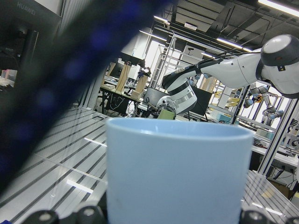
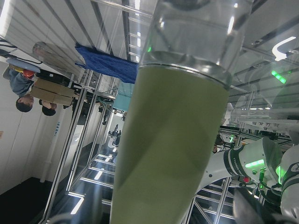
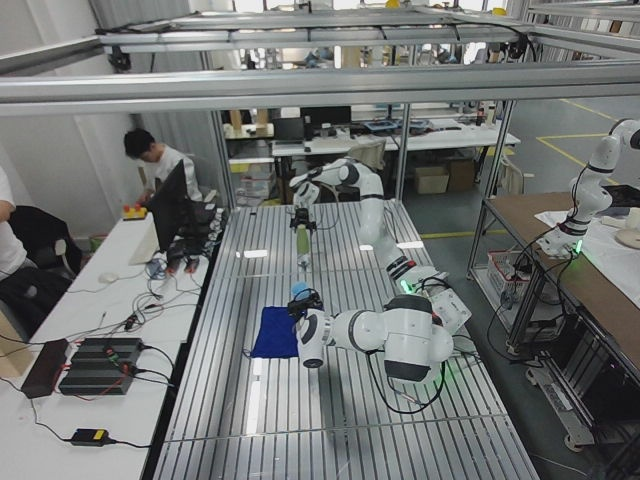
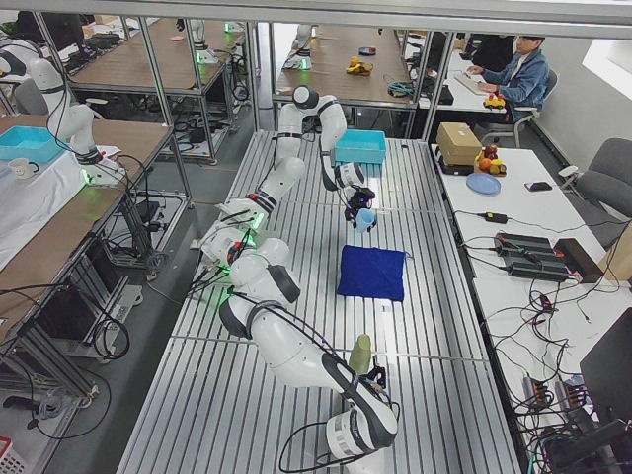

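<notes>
A light blue cup (image 4: 364, 220) is held by my left gripper (image 3: 305, 305); in the left wrist view the cup (image 1: 177, 172) fills the middle between the fingertips. A green bottle with a clear bottom stands at my right gripper (image 3: 302, 220), at the other end of the table. In the right wrist view the bottle (image 2: 163, 140) fills the middle; whether the fingers grip it is hard to tell. A blue cloth (image 4: 370, 273) lies flat between the two grippers.
The slatted metal table (image 4: 257, 415) is otherwise mostly clear. A teal bin (image 4: 360, 148) sits at one end. A side desk (image 3: 110, 260) with cables and power boxes runs alongside.
</notes>
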